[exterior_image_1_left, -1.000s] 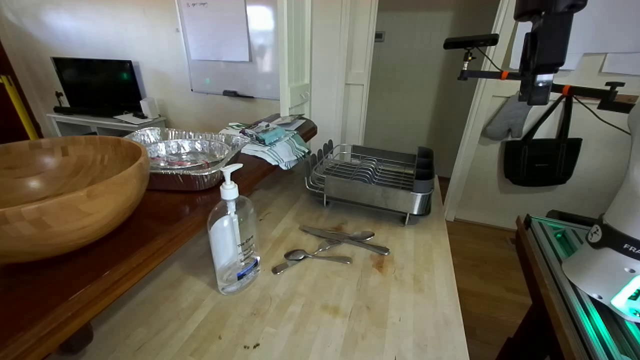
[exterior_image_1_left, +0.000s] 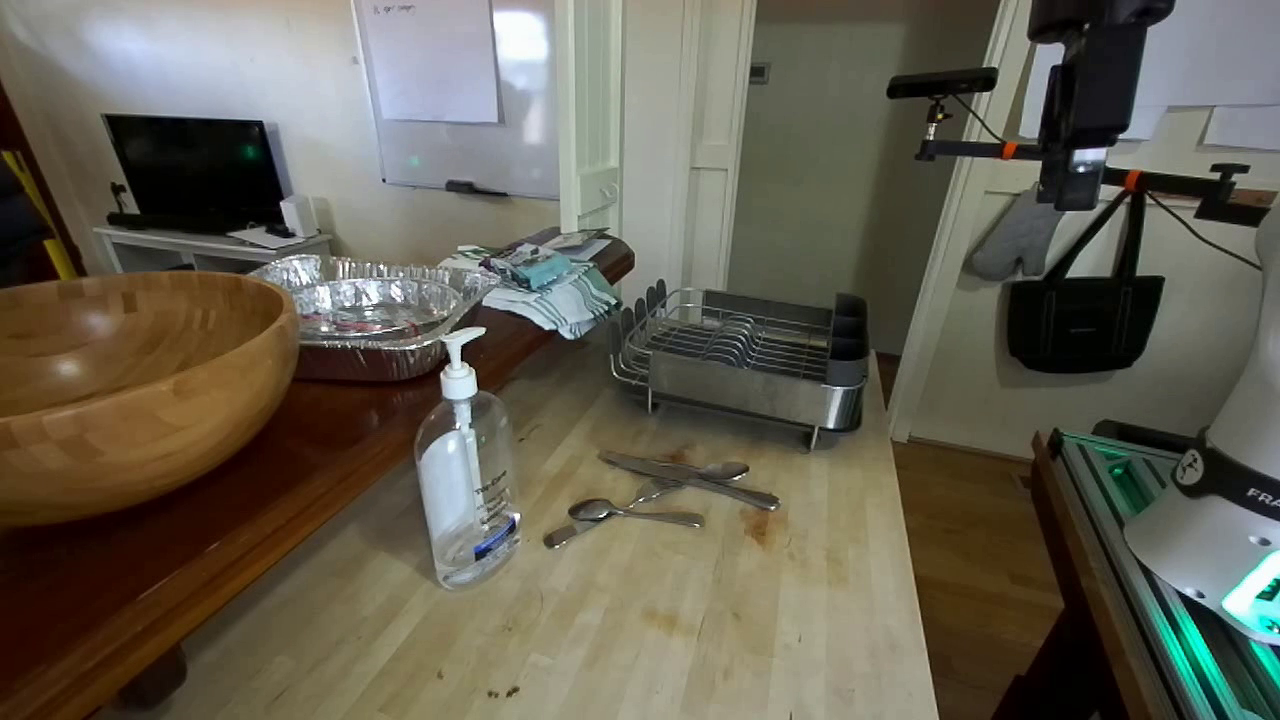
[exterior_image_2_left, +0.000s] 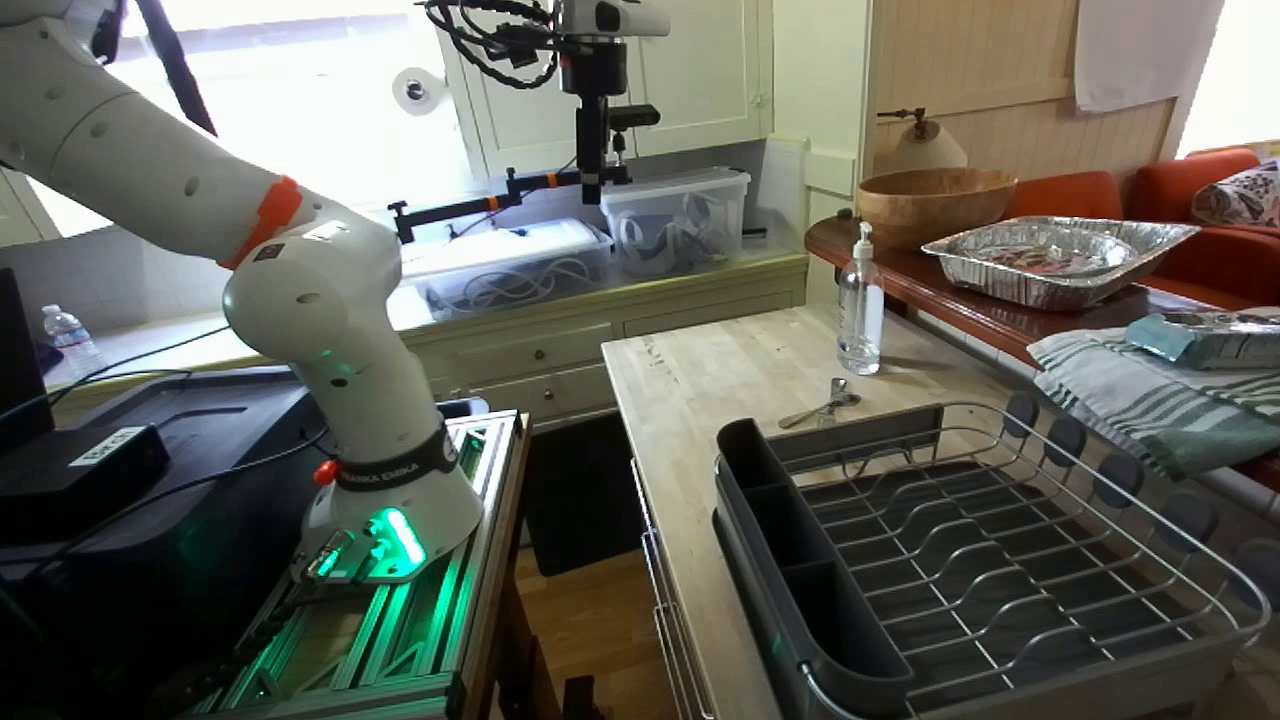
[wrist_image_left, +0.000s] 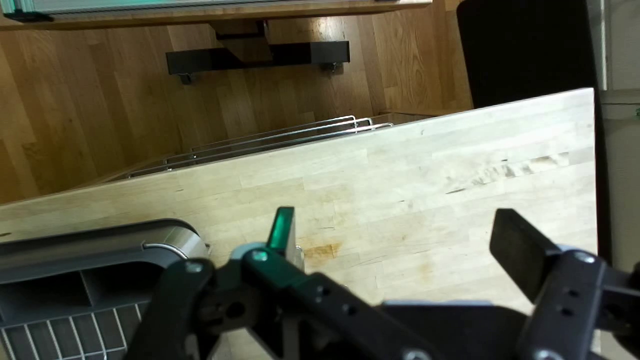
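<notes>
High above the counter my gripper stands open, its two black fingers far apart and nothing between them. It hangs at the upper right in exterior view 1, pointing down. On the wooden counter (exterior_image_1_left: 744, 624), a knife (exterior_image_1_left: 702, 482) and a spoon (exterior_image_1_left: 648, 517) lie in a loose, crossed cluster with other silver cutlery. Behind this cluster stands a dish rack (exterior_image_1_left: 738, 386) of wire and grey metal. Its dark utensil holder (exterior_image_2_left: 780, 528) has several compartments that look empty in exterior view 2. Most of the cutlery is hidden behind the gripper in the wrist view.
A clear pump bottle (exterior_image_1_left: 468, 492) stands left of the cutlery. The raised brown ledge (exterior_image_1_left: 348, 450) holds a wooden bowl (exterior_image_1_left: 144, 384), foil trays (exterior_image_1_left: 372, 306) and striped towels (exterior_image_1_left: 564, 300). Bare counter lies in front of the cutlery.
The arm, cutlery and rack look unmoved. A dark shape has come into view at the far left edge of exterior view 1.
</notes>
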